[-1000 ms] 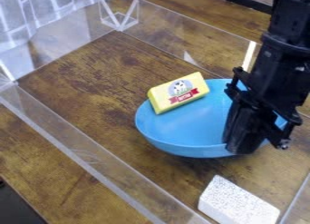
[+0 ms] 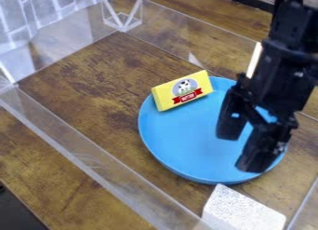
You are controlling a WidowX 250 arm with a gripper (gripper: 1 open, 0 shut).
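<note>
A round blue plate [image 2: 187, 145] lies on the wooden surface. On its upper left part sits a yellow box with a red label and cow picture [image 2: 181, 91]. The black gripper [image 2: 246, 133] hangs over the plate's right part, open, its dark fingers blurred, with nothing visible between them. It stands apart from the yellow box, to its lower right.
A white block [image 2: 245, 209] lies at the bottom, below the plate. Clear transparent walls edge the workspace on the left. The wooden surface [image 2: 81, 94] left of the plate is bare.
About a second ago the plate appeared tilted under the gripper; now it lies flatter and lower. Since about a second ago the gripper has shifted slightly, and the box is still on the plate.
</note>
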